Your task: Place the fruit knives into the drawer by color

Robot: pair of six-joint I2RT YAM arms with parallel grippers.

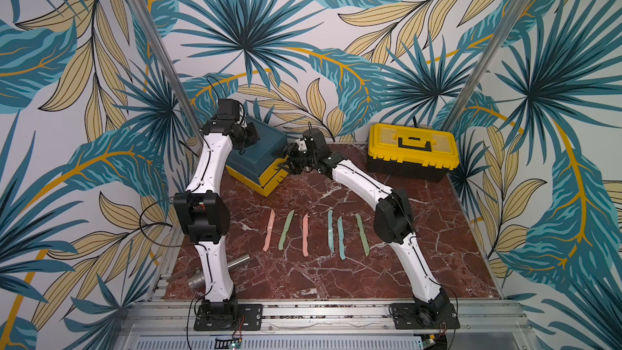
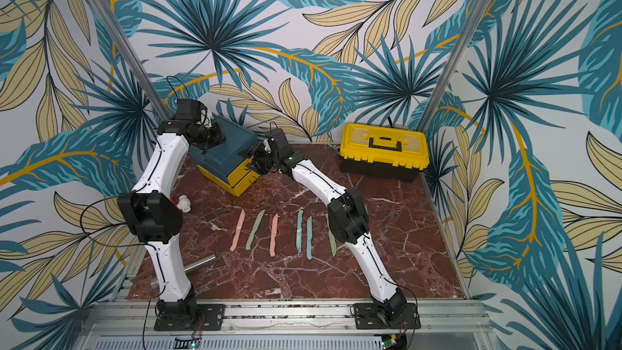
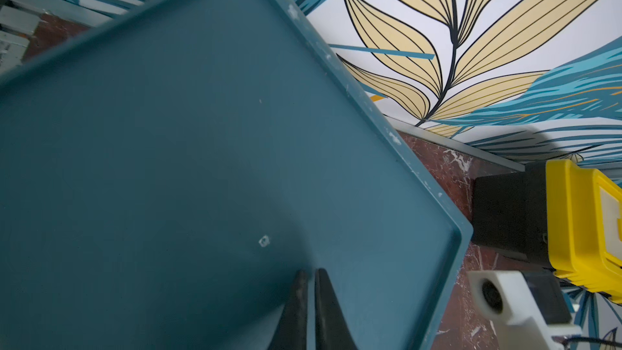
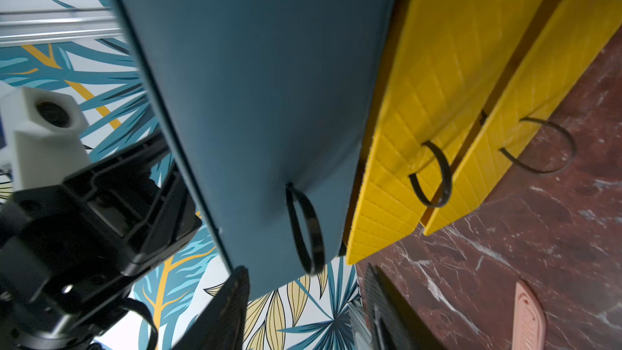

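Observation:
A drawer cabinet with blue and yellow drawers point(image 4: 453, 90) stands at back left. My left gripper is at its top, fingers together; whether they grip anything is hard to see. My right gripper is open at the drawer front, fingers either side of the blue drawer's black loop handle point(image 4: 311, 233). Six knives lie in a row: pink point(image 1: 269, 230), green point(image 1: 285, 229), blue point(image 1: 330, 232).
A yellow-black toolbox point(image 1: 412, 149) stands at back right. A metal cylinder point(image 1: 236, 261) lies near the left arm's base. The table's right half is fairly clear.

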